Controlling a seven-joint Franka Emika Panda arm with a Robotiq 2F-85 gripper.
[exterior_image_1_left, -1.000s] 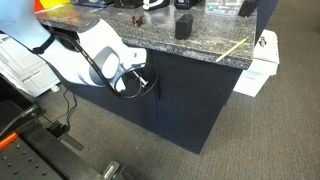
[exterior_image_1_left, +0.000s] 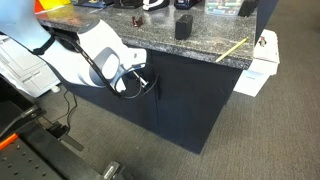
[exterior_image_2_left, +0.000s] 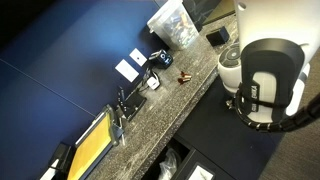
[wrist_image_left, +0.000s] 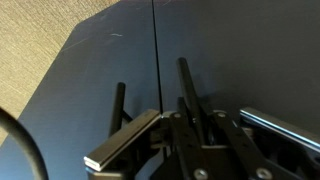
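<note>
Two dark cabinet doors (wrist_image_left: 90, 75) meet at a vertical seam in the wrist view. Each carries a slim black bar handle close to the seam. The left handle (wrist_image_left: 118, 103) stands clear of the fingertips, its lower part hidden behind the gripper. The right handle (wrist_image_left: 186, 78) runs down into the middle of my gripper, which looks shut on it; the dark parts there blend together. From outside, my gripper (exterior_image_1_left: 141, 80) is low against the cabinet front (exterior_image_1_left: 190, 100), just under the countertop. Both doors appear closed.
Above the gripper, the speckled countertop (exterior_image_1_left: 215, 42) overhangs the cabinet and holds a black block (exterior_image_1_left: 183, 27) and a yellow stick (exterior_image_1_left: 232, 49). A white box (exterior_image_1_left: 257, 72) stands beyond the cabinet's right end. Carpet (exterior_image_1_left: 245, 145) in front is open.
</note>
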